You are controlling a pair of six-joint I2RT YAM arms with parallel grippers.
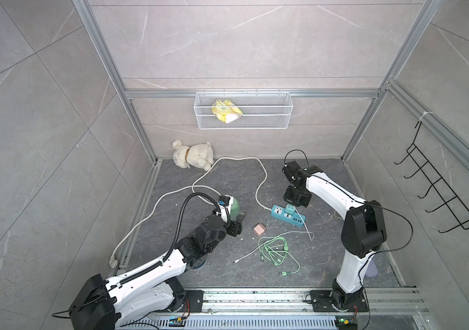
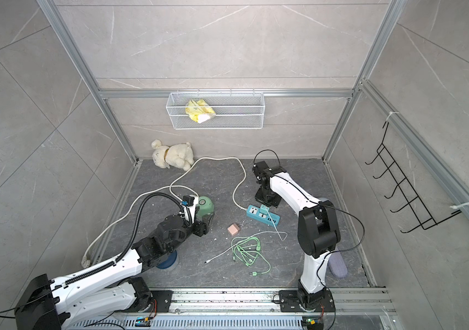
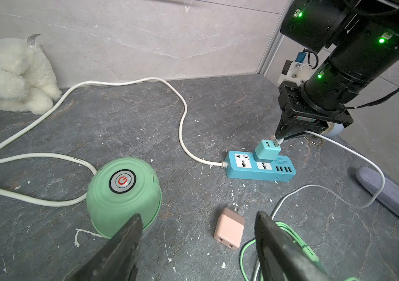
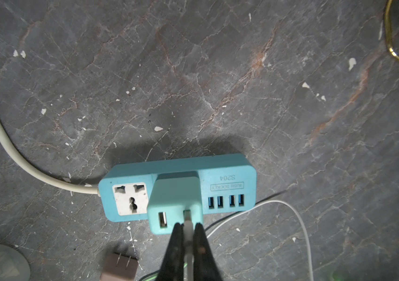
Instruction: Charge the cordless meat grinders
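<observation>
In the left wrist view, a green grinder (image 3: 122, 200) with a power button sits before my open left gripper, nothing between its fingers. A turquoise adapter (image 4: 170, 196) is on the blue power strip (image 4: 225, 175); a white cable runs to one of its USB ports. My right gripper is shut on that cable's end at the port, just above the adapter. A pink adapter (image 3: 230, 224) lies loose nearer the front, beside coiled green cables (image 1: 273, 250).
A white plush bear (image 1: 193, 155) lies at the back left, with the strip's white cord (image 1: 234, 158) looping nearby. A grey elongated object (image 3: 391, 199) lies at the right. A wire basket (image 1: 262, 110) hangs on the back wall.
</observation>
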